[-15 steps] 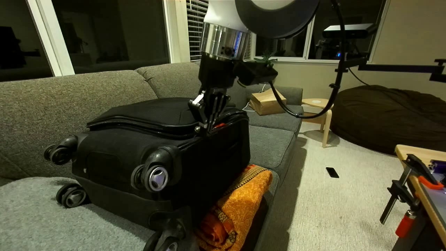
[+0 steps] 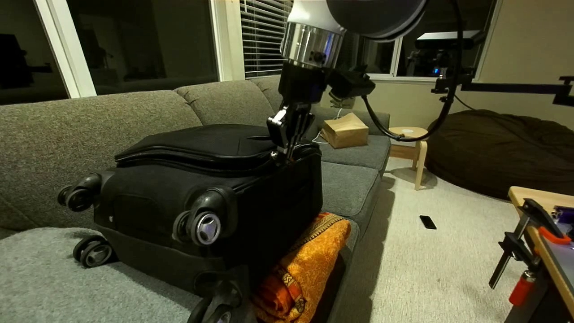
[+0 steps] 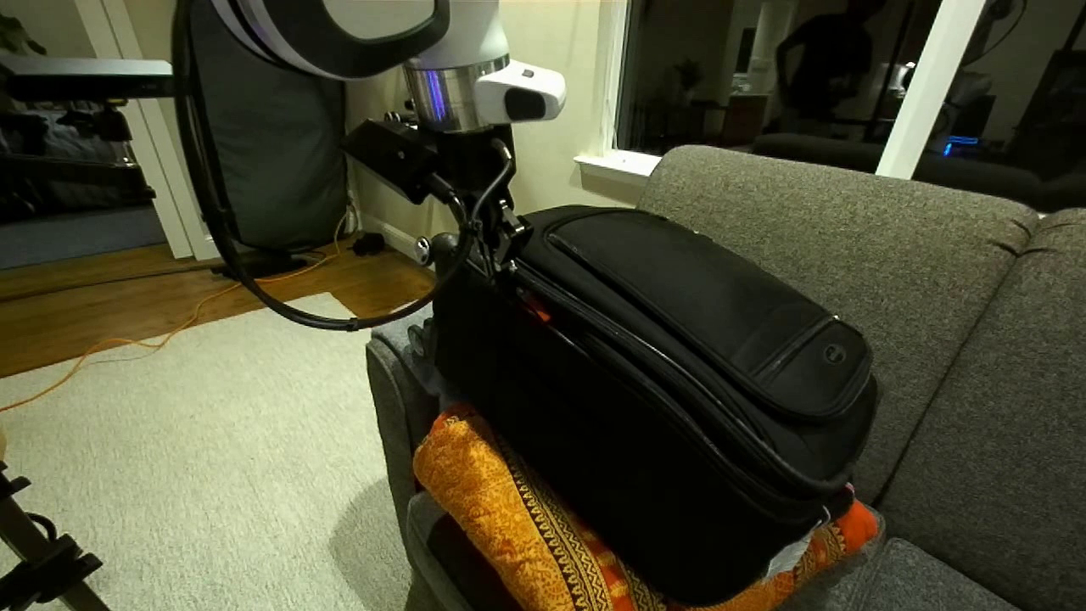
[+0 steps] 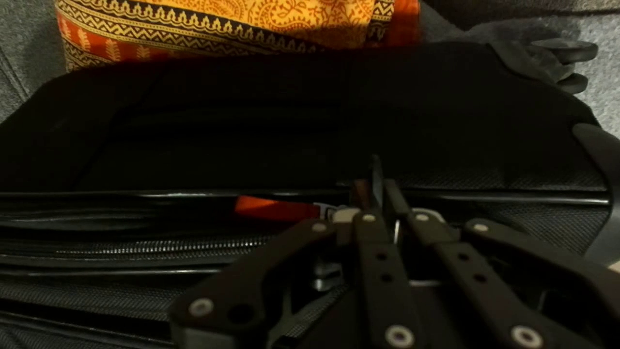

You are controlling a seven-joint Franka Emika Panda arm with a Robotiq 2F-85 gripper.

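A black soft suitcase (image 2: 253,210) lies on its side on the couch, with its zipper seam along the upper front edge. Metal zipper teeth (image 4: 168,246) show left of my fingers in the wrist view. My gripper points down at this seam, its fingers closed around what looks like the zipper pull, mostly hidden by the fingers. A red tag (image 4: 276,208) with a small metal end sticks out to the left of the fingertips. From the other side, the gripper (image 3: 501,266) sits near the wheeled end of the suitcase.
An orange patterned cloth (image 2: 315,258) lies under the suitcase at the couch's front. Farther along the couch stands a brown paper bag (image 2: 345,131). A phone (image 2: 428,221) lies on the carpet; a table with clamps (image 2: 530,231) is at right.
In exterior view 1 my gripper has moved right and slightly up along the seam, away from the near wheels. The suitcase has shifted slightly the same way.
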